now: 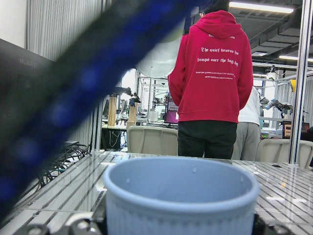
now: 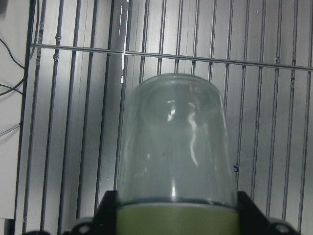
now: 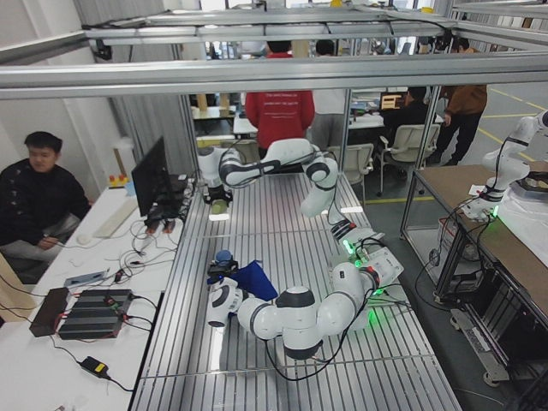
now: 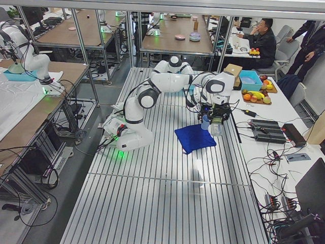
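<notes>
A light blue ribbed cup (image 1: 181, 200) fills the bottom of the left wrist view, between the fingers of my left gripper (image 3: 223, 269), which is shut on it beside a dark blue cloth (image 4: 195, 138). A blurred dark blue band crosses that view's upper left. In the right wrist view a clear container with a green band (image 2: 176, 147) sits in my right gripper (image 3: 217, 202), shut on it, held above the slatted table toward the far end in the camera left view.
Side desks with a monitor (image 3: 150, 175), cables and power boxes (image 3: 94, 312) line the table's left. A fruit tray and blue bin (image 4: 248, 80) stand on a side desk. The slatted table (image 4: 167, 208) is largely bare.
</notes>
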